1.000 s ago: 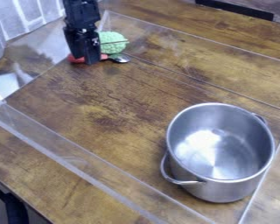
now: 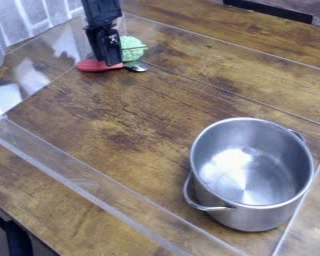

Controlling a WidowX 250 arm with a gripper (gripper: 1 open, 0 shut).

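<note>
My black gripper point(image 2: 109, 55) is at the upper left, low over a red-handled utensil point(image 2: 99, 65) with a short silver end pointing right. A pale green speckled item point(image 2: 131, 48) lies just behind and right of the gripper. The fingertips are too small and dark to tell whether they are open, shut or holding anything.
A large steel pot point(image 2: 251, 174) with two handles stands at the lower right on the wooden table point(image 2: 123, 130). The middle of the table is clear. Clear strips or panels edge the work area, with a pale crumpled sheet at the upper left.
The gripper has moved slightly to the right since about a second ago.
</note>
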